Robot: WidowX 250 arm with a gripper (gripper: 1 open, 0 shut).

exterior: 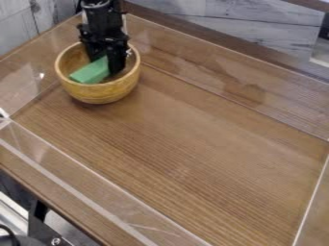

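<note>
A yellow-brown wooden bowl (96, 92) sits at the upper left of the wooden table, with a green object (90, 71) inside it. My black gripper (104, 58) reaches down into the bowl from above, over the green object's upper right end. Its fingertips are partly hidden and dark, so what lies between them is unclear.
The table (193, 154) is clear across the middle, right and front. A grey-white wood-patterned wall (244, 29) runs along the back, and clear panels edge the table at the left.
</note>
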